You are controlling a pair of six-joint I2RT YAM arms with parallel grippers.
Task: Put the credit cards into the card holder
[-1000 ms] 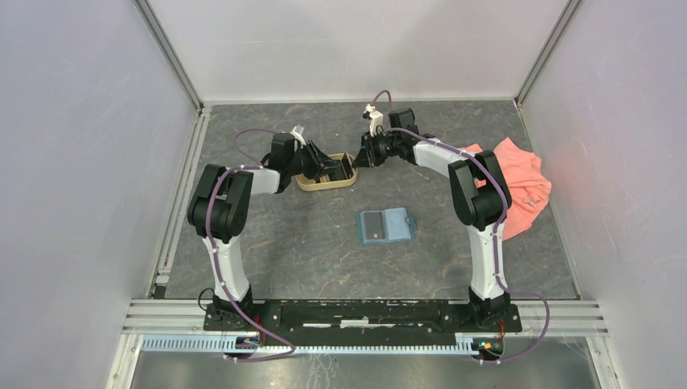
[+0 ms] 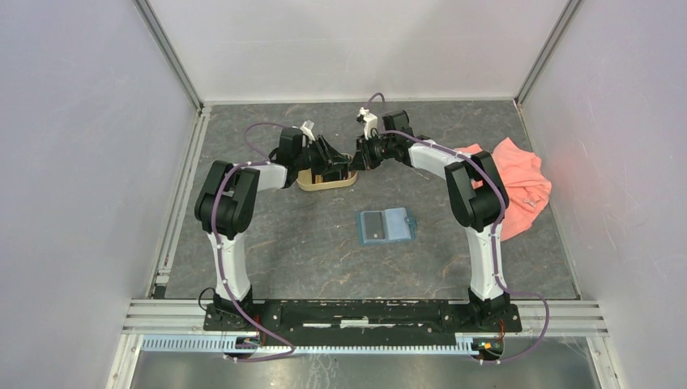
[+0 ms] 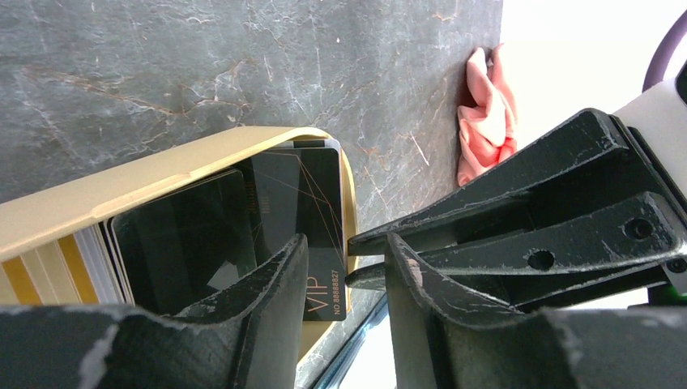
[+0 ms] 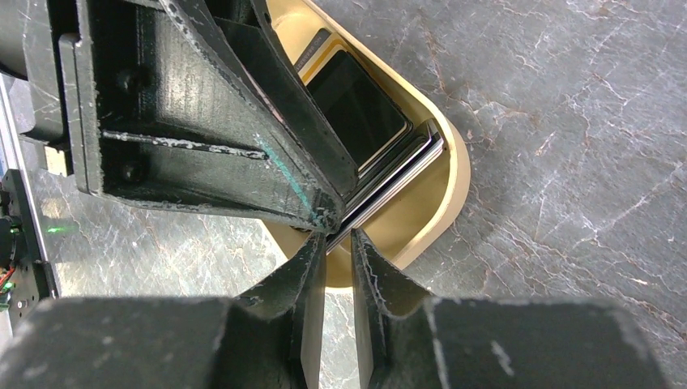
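Credit cards (image 3: 296,194) lie stacked in a beige tray (image 2: 322,185), including a black one marked VIP. My left gripper (image 2: 326,156) is open over the tray, its fingertips beside the VIP card's edge. My right gripper (image 2: 362,160) reaches in at the tray's right end, shut at the edge of the cards; what lies between its tips is largely hidden in the right wrist view by the left gripper. The blue card holder (image 2: 395,226) lies open on the table below the tray in the top view.
A pink cloth (image 2: 518,182) lies crumpled at the right. The dark marble table (image 2: 292,259) is clear around the holder and toward the front. Light walls enclose the sides and back.
The left arm has moved slightly toward the back and right over the tray. The right arm has shifted slightly left.
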